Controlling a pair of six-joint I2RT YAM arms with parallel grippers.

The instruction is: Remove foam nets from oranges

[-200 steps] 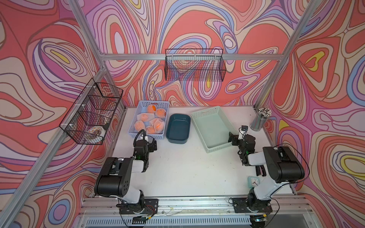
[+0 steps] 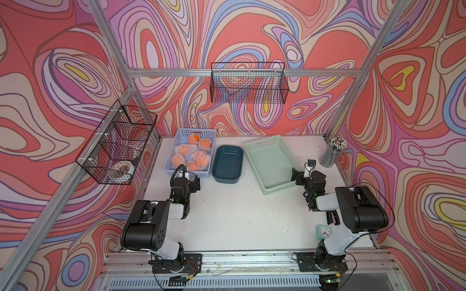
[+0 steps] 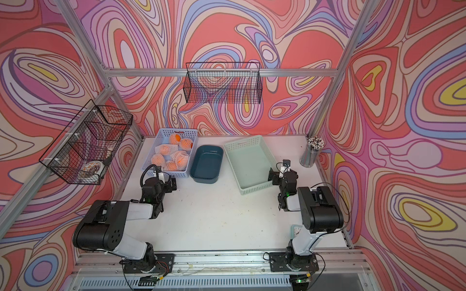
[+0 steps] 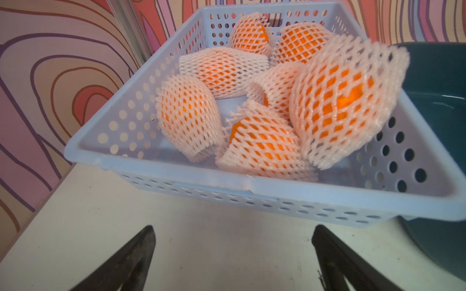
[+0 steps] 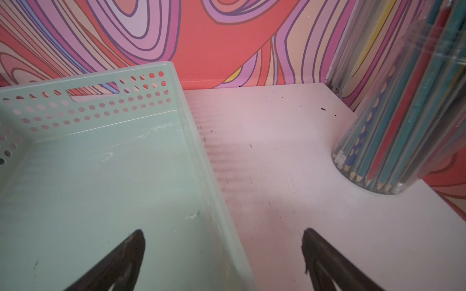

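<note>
Several oranges in white foam nets lie in a light blue basket [image 4: 194, 170] at the back left of the table. One netted orange [image 4: 347, 99] rests on top at the basket's right side, and another netted orange [image 4: 267, 145] lies by the front wall. Just in front of the basket, my left gripper is open and empty, its fingers [image 4: 138, 257] wide apart. My right gripper also stands open and empty, over the right edge of the pale green basket [image 5: 191, 140]. That basket's floor is bare.
A dark teal tray [image 2: 227, 165], empty, stands between the two baskets. At the back right is a clear cup of pencils [image 5: 403, 106]. A small clock [image 2: 323, 231] sits by the right arm. The front middle of the white table [image 2: 247, 218] is free.
</note>
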